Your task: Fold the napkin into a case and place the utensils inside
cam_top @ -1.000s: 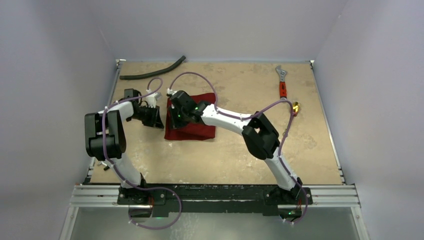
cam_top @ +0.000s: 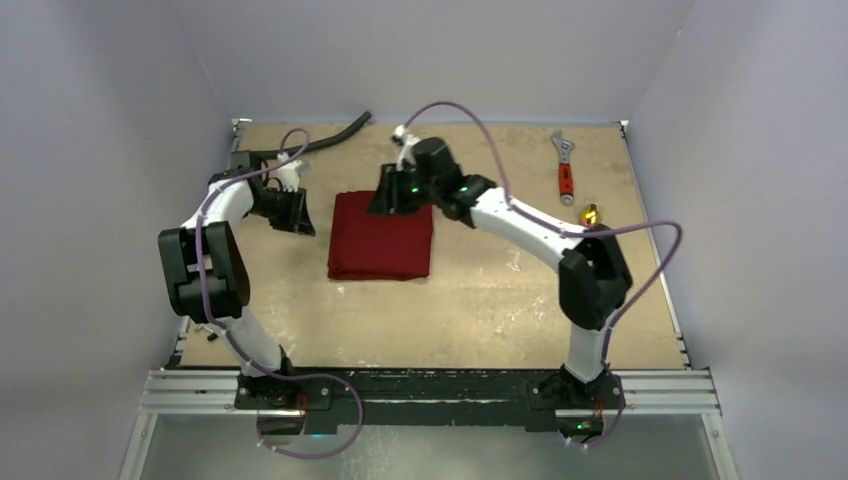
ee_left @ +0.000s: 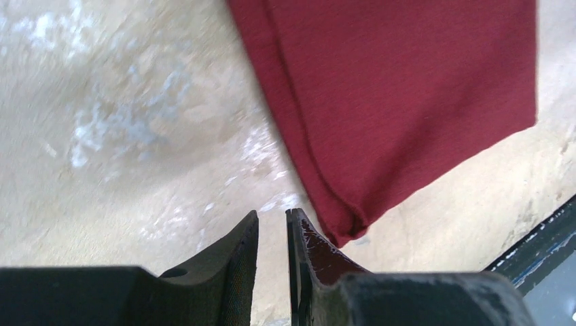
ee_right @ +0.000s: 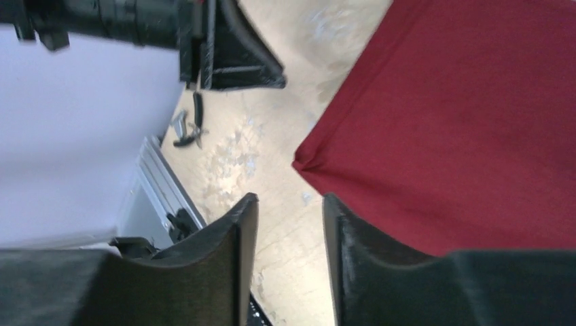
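Observation:
The dark red napkin (cam_top: 380,245) lies as a folded square in the middle-left of the table, with a narrow folded band along its left edge and a small crease at a near corner. My left gripper (cam_top: 297,222) hangs just left of it; in the left wrist view its fingertips (ee_left: 272,214) stand slightly apart, empty, over bare table. My right gripper (cam_top: 385,200), blurred, is above the napkin's upper part, its fingers apart and empty in the right wrist view (ee_right: 286,204). A small, shiny gold object (cam_top: 590,212) is at the right, partly hidden by the right arm.
An adjustable wrench (cam_top: 565,175) lies at the back right, a dark curved tube (cam_top: 340,135) at the back left. Small tools (ee_right: 193,136) sit near the left edge. The table (cam_top: 500,320) is clear at front centre and right.
My right gripper has risen from the napkin's left part and moved toward the back right, uncovering the napkin. My left gripper has shifted slightly back and left, away from the napkin.

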